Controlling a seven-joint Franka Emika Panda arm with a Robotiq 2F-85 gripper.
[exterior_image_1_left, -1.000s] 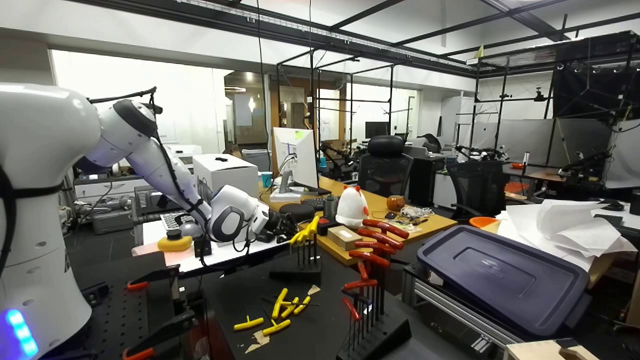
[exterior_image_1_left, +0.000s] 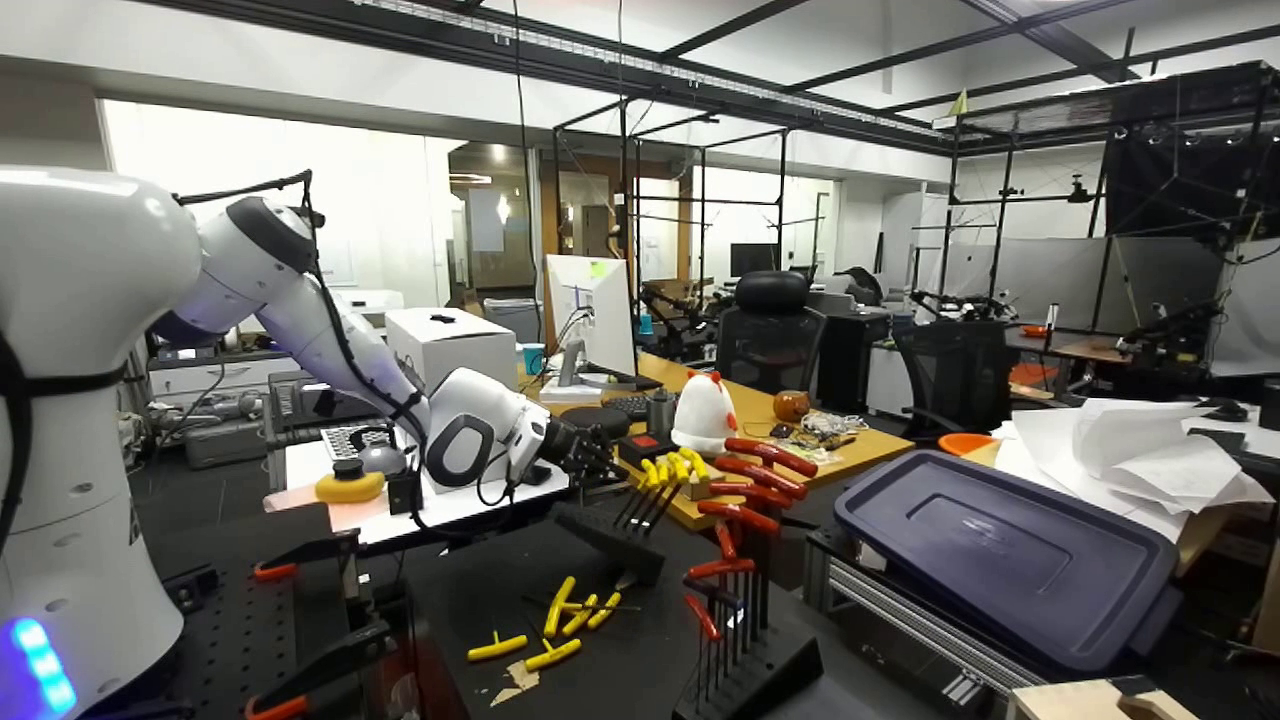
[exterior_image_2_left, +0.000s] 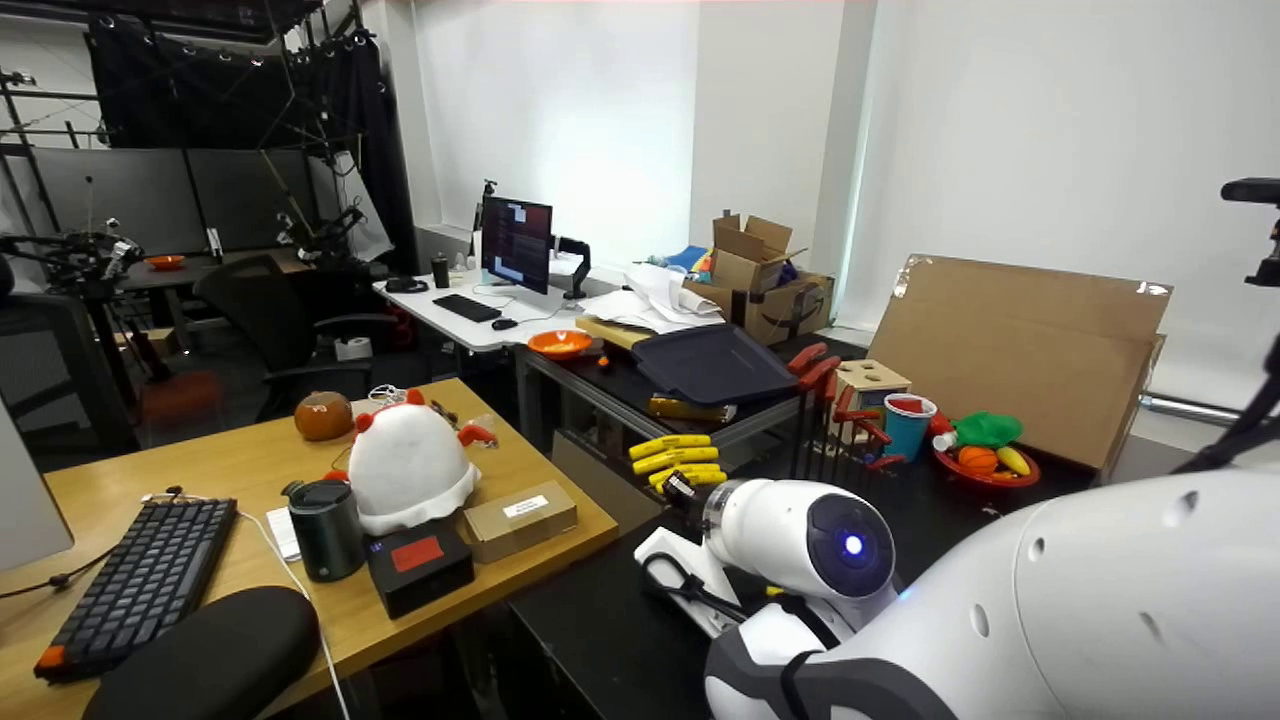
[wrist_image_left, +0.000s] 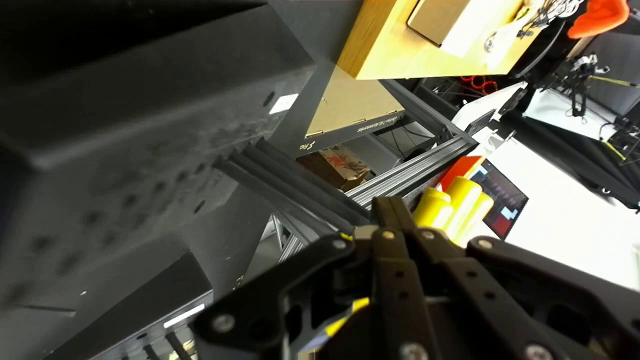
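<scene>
A black stand (exterior_image_1_left: 609, 542) holding several yellow-handled T-handle keys (exterior_image_1_left: 667, 470) is tilted on the dark table, its near-arm side raised and its keys leaning right. Against the keys is my gripper (exterior_image_1_left: 594, 462), at the left of the handles. In the wrist view the gripper is shut; thin black shafts (wrist_image_left: 282, 186) run from the stand's holed face (wrist_image_left: 162, 174) to behind the fingers. Yellow handles (wrist_image_left: 459, 207) show just beyond the fingertips. Whether a shaft is caught between them is hidden. Exterior view 2 shows the handles (exterior_image_2_left: 674, 456) past the wrist.
Several loose yellow keys (exterior_image_1_left: 564, 612) lie on the table in front. To the right is a second stand (exterior_image_1_left: 756, 678) with red-handled keys (exterior_image_1_left: 768, 474). A wooden desk (exterior_image_1_left: 840, 450) with a white plush (exterior_image_1_left: 704, 414) stands behind. A dark lid (exterior_image_1_left: 1008, 552) lies further right.
The yellow-key stand has gone from upright to tilted, its keys swinging right and now in front of the cardboard box. My gripper has shifted slightly right with them.
</scene>
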